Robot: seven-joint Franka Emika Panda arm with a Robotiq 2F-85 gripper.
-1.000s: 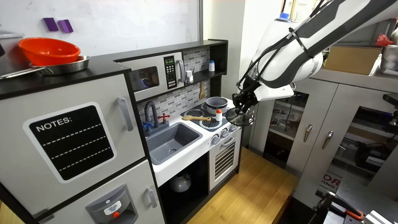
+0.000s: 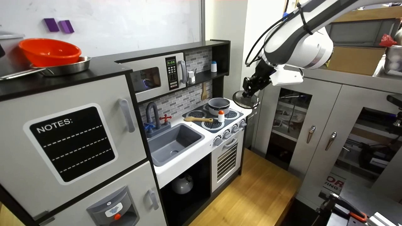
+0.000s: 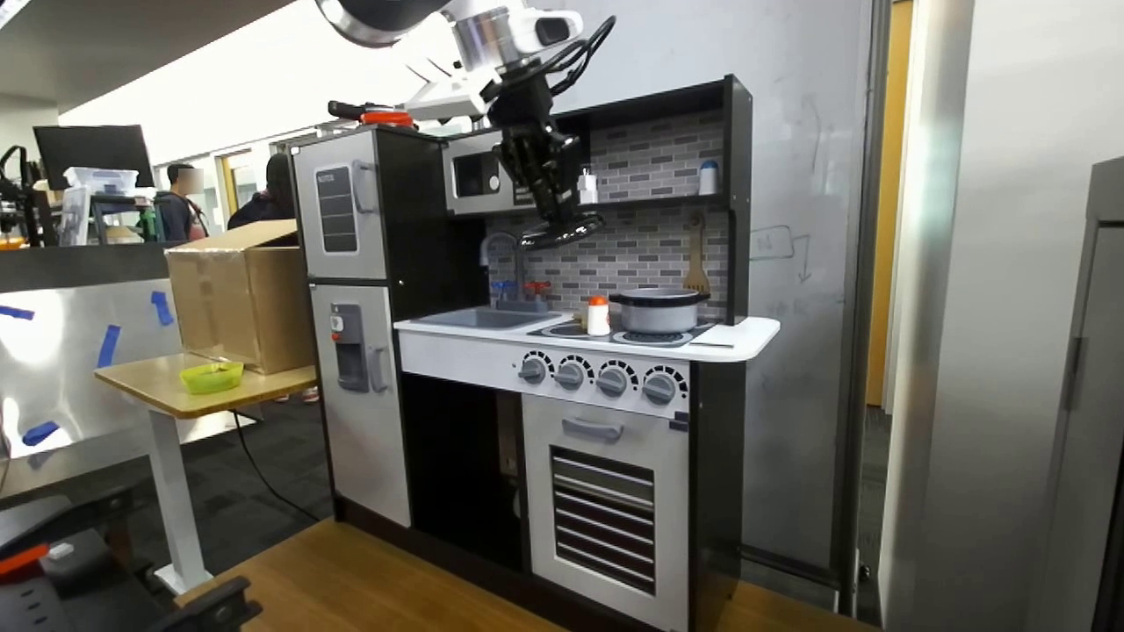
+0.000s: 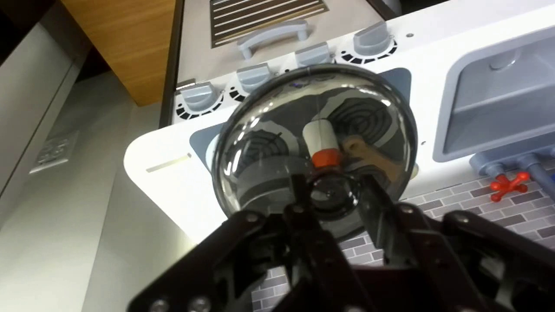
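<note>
A round glass lid [image 4: 270,119] with a dark rim hangs in the air, its knob [image 4: 333,195] pinched by my gripper, which is shut on it. In the second exterior view the lid [image 3: 561,231] is well above the counter, close to level. The grey pot [image 3: 659,312] stands uncovered on the stove, lower than the lid. Through the glass, the wrist view shows a white shaker [image 4: 320,136] with an orange top and part of a wooden spoon. The first exterior view has the gripper [image 2: 248,92] high beyond the pot [image 2: 219,105].
On the stove, the shaker [image 2: 221,116] stands in front of the pot and the wooden spoon [image 2: 198,119] lies left of it. A shelf [image 3: 659,202] with bottles is behind. The sink [image 2: 175,142] is empty.
The arm has risen, carrying the lid upward and slightly right in the first exterior view. The pot, shaker and spoon have stayed in place.
</note>
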